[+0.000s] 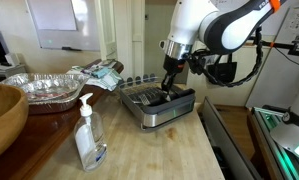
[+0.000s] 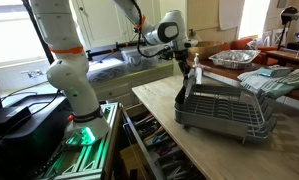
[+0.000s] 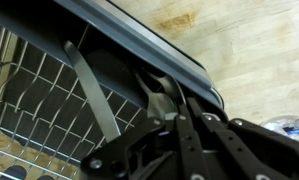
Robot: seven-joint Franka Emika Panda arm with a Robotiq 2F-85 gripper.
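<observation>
A grey dish rack point(image 1: 151, 117) stands on the wooden counter, its wire grid showing in exterior view 2. My gripper point(image 1: 168, 91) reaches down into the dark trough along one side of the rack. In the wrist view the gripper is shut, with a shiny metal utensil point(image 3: 161, 101) at its fingertips; its lower part is hidden in the trough. Another long silver utensil point(image 3: 92, 92) leans across the trough and wires, apart from my fingers. Which kind of utensil I hold cannot be made out.
A clear soap bottle point(image 1: 89, 135) stands on the counter beside the rack. Foil trays point(image 1: 47, 88), a folded cloth point(image 1: 105, 72) and a brown bowl point(image 1: 5, 118) lie farther along. An open drawer point(image 2: 154, 150) is at the counter's edge. Bare wood point(image 1: 144, 158) lies before the rack.
</observation>
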